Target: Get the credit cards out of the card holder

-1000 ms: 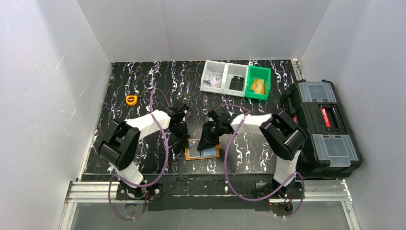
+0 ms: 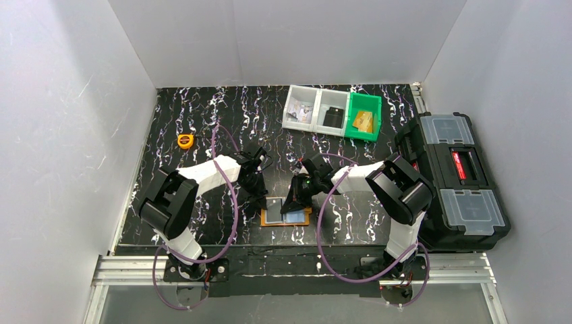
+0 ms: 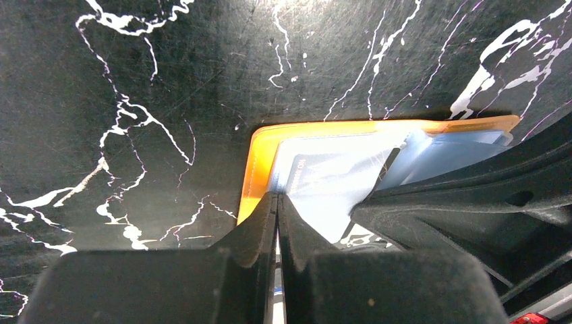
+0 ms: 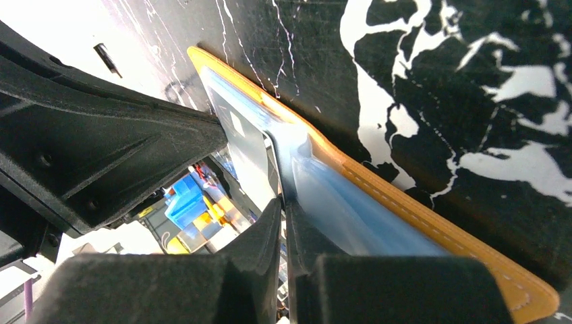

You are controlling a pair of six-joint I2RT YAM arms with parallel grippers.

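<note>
The open orange card holder [image 2: 265, 223] lies flat at the table's front, with clear plastic sleeves. A pale card sits in its left sleeve; in the right wrist view the card's edge [image 4: 272, 158] shows at the sleeve mouth. My left gripper is shut at the holder's left border, tips pressed on the sleeve, nothing visible between them. At the middle of the holder, my right gripper has its tips almost together at the card's edge and the sleeve mouth. Whether they pinch the card is hidden. The right sleeve [image 3: 438, 155] looks bluish.
White trays [image 2: 299, 108] and a green tray [image 2: 365, 137] stand at the back. A black toolbox [image 2: 459, 182] fills the right side. An orange tape measure [image 2: 185, 141] lies at the left. Table behind the arms is mostly clear.
My right gripper has shifted slightly to the right and toward the front over the holder. My left arm and the holder look unmoved.
</note>
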